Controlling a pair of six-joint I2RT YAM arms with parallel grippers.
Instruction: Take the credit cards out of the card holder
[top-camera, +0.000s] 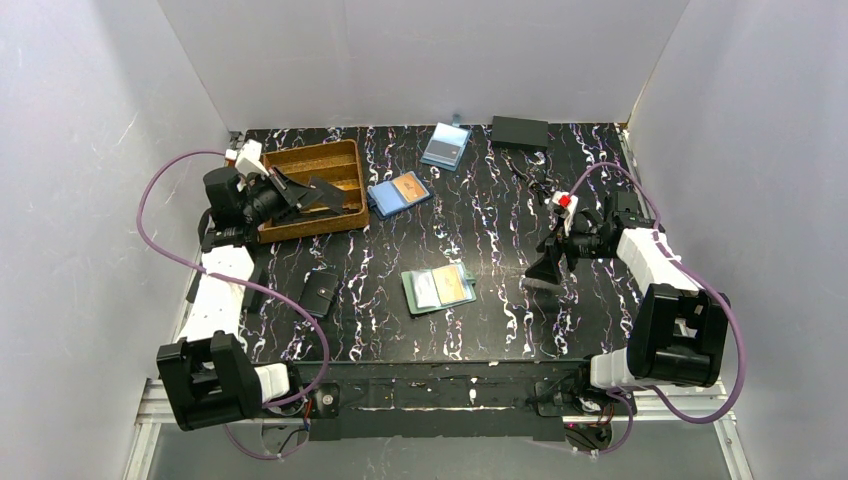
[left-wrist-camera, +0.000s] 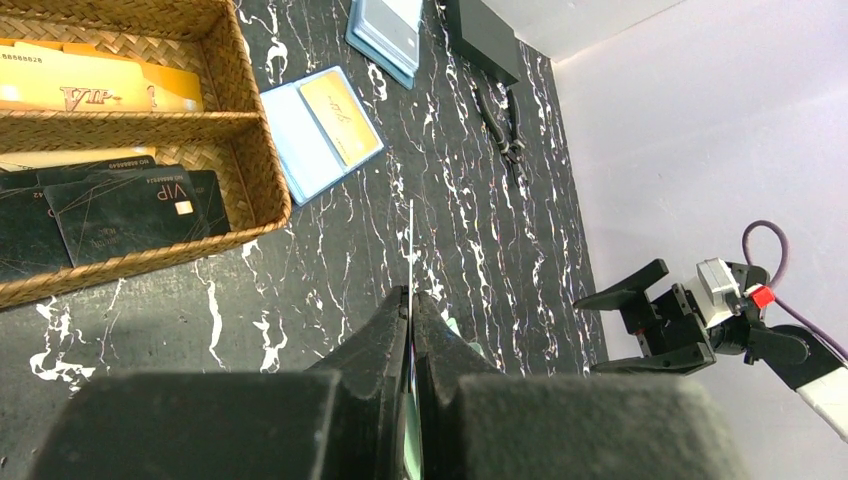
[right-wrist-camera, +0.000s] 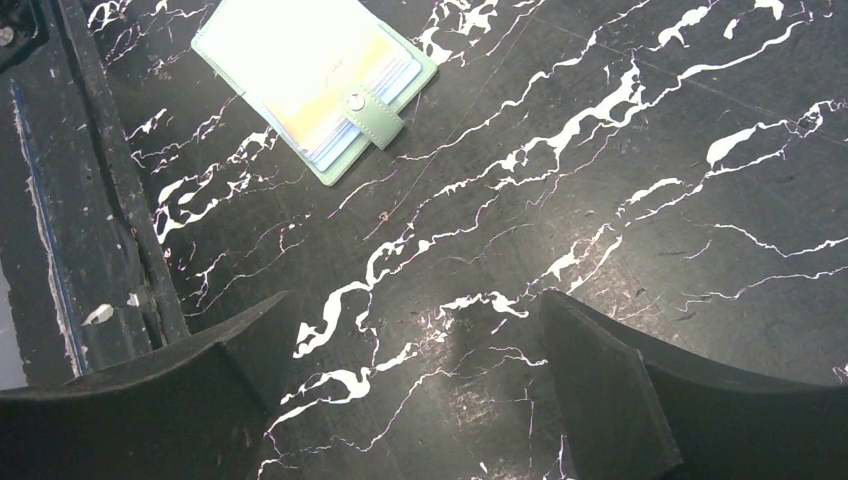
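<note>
My left gripper (top-camera: 302, 192) is shut on a dark card (top-camera: 330, 194), seen edge-on (left-wrist-camera: 410, 235), over the woven basket (top-camera: 313, 228) (left-wrist-camera: 240, 80), whose compartments hold yellow cards (left-wrist-camera: 70, 80) and black cards (left-wrist-camera: 120, 220). A green card holder (top-camera: 428, 304) (right-wrist-camera: 372, 117) lies open at front centre with cards in it. Blue holders (top-camera: 390, 200) (top-camera: 445, 140) lie behind. A dark holder (top-camera: 318, 293) lies at front left. My right gripper (top-camera: 548, 258) stands open over bare table, right of the green holder.
A black box (top-camera: 520, 130) stands at the back right with a black tool (left-wrist-camera: 508, 145) in front of it. The middle and right of the marble table (top-camera: 500, 220) have free room. Walls surround the back and sides.
</note>
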